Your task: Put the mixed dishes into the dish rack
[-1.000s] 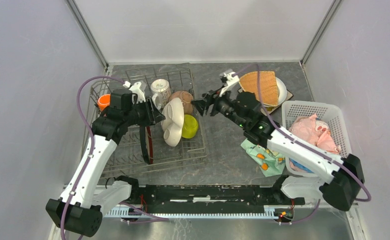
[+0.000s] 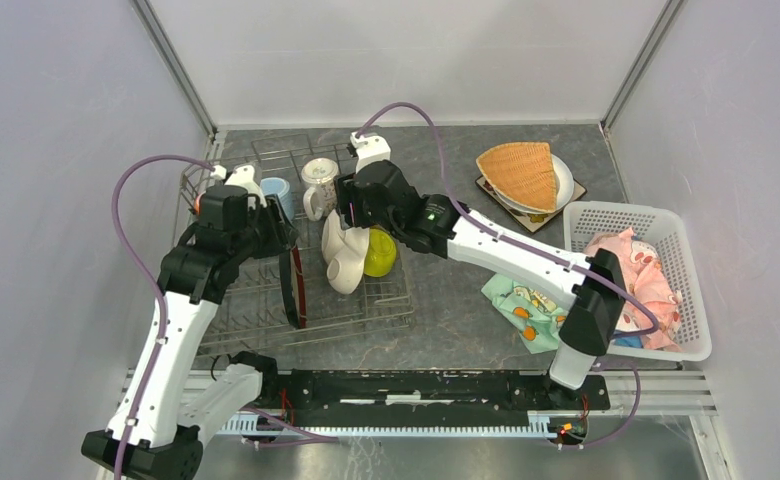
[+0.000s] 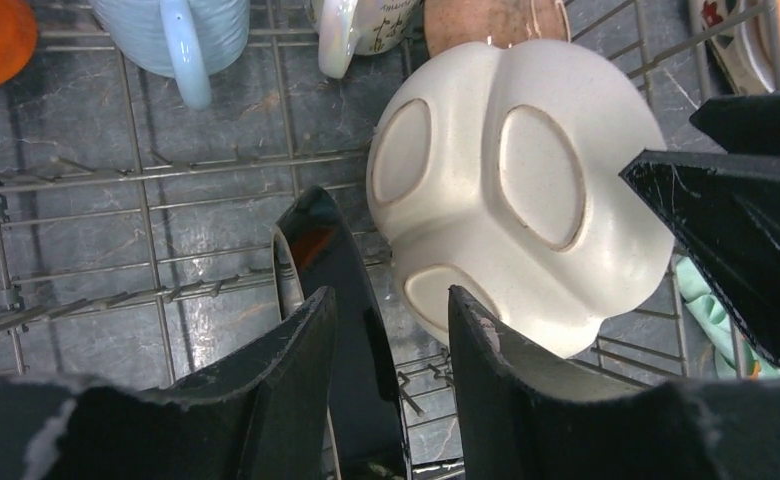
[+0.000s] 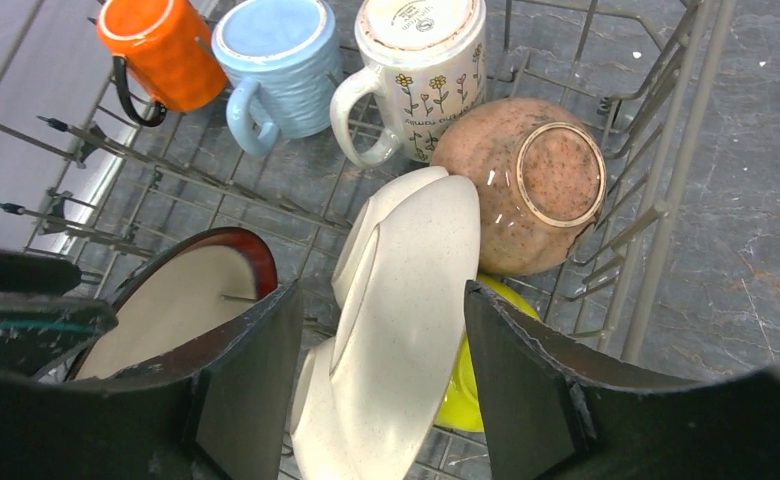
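Both grippers hang over the loaded rack (image 2: 356, 320), part open and empty. My left gripper is above a dark upright dish (image 3: 351, 380), left of a white divided plate (image 3: 536, 200). My right gripper is over that white plate. Behind stand an orange mug (image 4: 166, 55), a blue mug (image 4: 276, 80), a flowered mug (image 4: 416, 90) and a speckled brown bowl (image 4: 526, 190). A yellow-green bowl (image 4: 461, 400) lies partly hidden under the white plate.
Right of the rack are plates (image 2: 563, 175) with an orange cloth (image 2: 516, 170), a green patterned cloth (image 2: 516, 305) and a white basket (image 2: 688, 320) holding pink cloth. The grey counter between them is clear.
My right gripper has moved left from the open counter to over the white plate and brown bowl. My left arm has shifted slightly left.
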